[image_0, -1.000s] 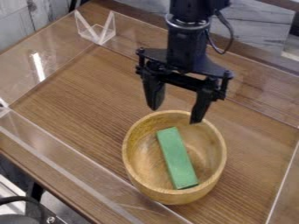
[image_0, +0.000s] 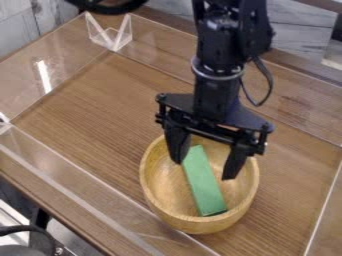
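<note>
My black gripper (image_0: 205, 135) hangs open above a tan oval bowl (image_0: 201, 219) at the lower middle, its two fingers spread over the bowl's upper rim on left and right. A green oblong object (image_0: 205, 187) lies inside the bowl between and below the fingers, with nothing held.
A wooden table (image_0: 74, 130) surrounds the bowl, with free room to the left and right. A clear plastic container (image_0: 111, 35) stands at the back left. Pale bordered edges run along the back and left, and a dark object shows at the lower left corner.
The gripper has moved toward the viewer and down over the bowl. The bowl and green object look unmoved.
</note>
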